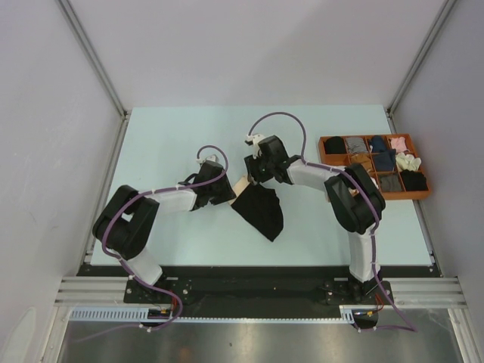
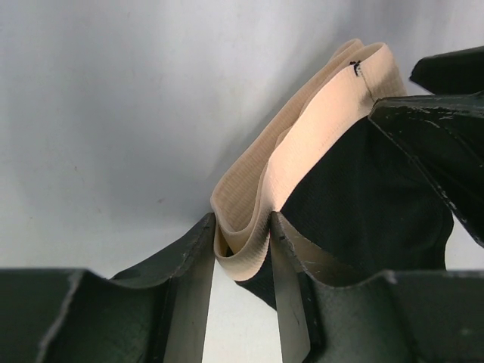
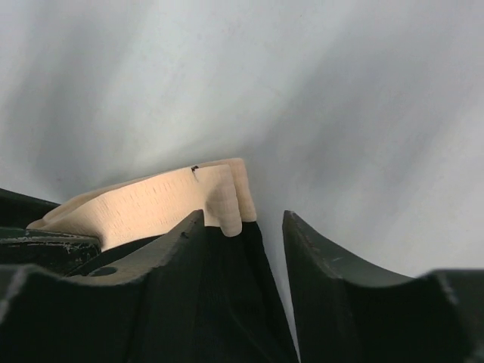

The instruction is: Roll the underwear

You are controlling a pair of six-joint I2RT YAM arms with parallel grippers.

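Dark underwear [image 1: 259, 212] with a beige waistband lies mid-table, its band folded along the upper-left edge. In the left wrist view my left gripper is shut on the near end of the beige band [image 2: 325, 125], and the black fabric [image 2: 363, 204] spreads to the right of it. In the right wrist view my right gripper stands open over the band's other end [image 3: 151, 204], whose folded corner lies between the fingertips on the table; black fabric runs down beneath them.
An orange compartment box [image 1: 340, 159] of rolled and folded garments sits at the right of the table. The table is clear behind and in front of the underwear.
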